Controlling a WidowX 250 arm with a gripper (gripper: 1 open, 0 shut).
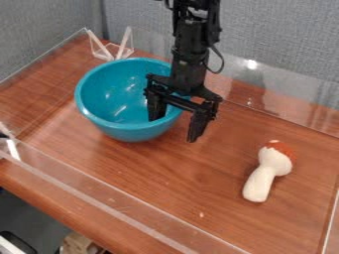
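My black gripper (176, 113) is lowered at the right side of a teal bowl (106, 104), with one finger over or inside the bowl and the other outside its right rim, standing apart. Whether the rim touches either finger is not clear. A white mushroom-shaped object with a red-and-white cap (269, 169) lies on the wooden table (172, 198) at the right.
Clear panels edge the table at the front left and back. A clear plastic piece with an angled shape (109, 45) sits behind the bowl. Grey walls stand behind. The middle and front of the table are free.
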